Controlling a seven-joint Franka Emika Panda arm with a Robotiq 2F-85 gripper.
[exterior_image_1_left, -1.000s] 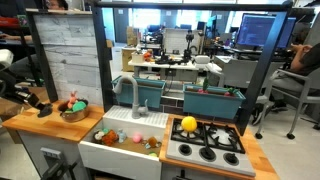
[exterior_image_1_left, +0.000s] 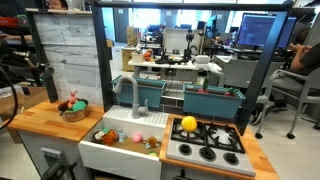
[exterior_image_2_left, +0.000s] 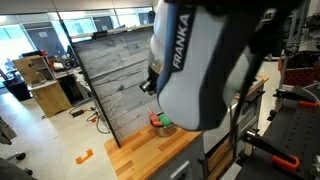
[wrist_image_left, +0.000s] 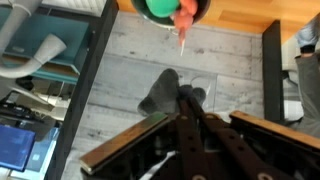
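In the wrist view, my gripper is shut on a dark grey, soft-looking piece, probably a cloth (wrist_image_left: 160, 92). The cloth is in front of the white-grey plank panel (wrist_image_left: 125, 65); whether it touches the boards cannot be told. Exterior view 1 shows the gripper (exterior_image_1_left: 46, 75) small and dark at the left edge of the upright panel (exterior_image_1_left: 75, 48), above the wooden counter. In exterior view 2 the arm's white link covers much of the scene, and the gripper (exterior_image_2_left: 152, 82) shows only partly against the panel.
A bowl (exterior_image_1_left: 74, 115) of colourful toy food stands on the counter below the panel. To its right are a sink (exterior_image_1_left: 120, 155) holding several toys, a tall faucet (exterior_image_1_left: 133, 92) and a stove (exterior_image_1_left: 208, 150) with a yellow ball (exterior_image_1_left: 189, 123). Dark posts frame the counter.
A second ago the gripper was low over the counter's left end. It has since risen to the left edge of the panel. The bowl, sink and stove look unchanged.
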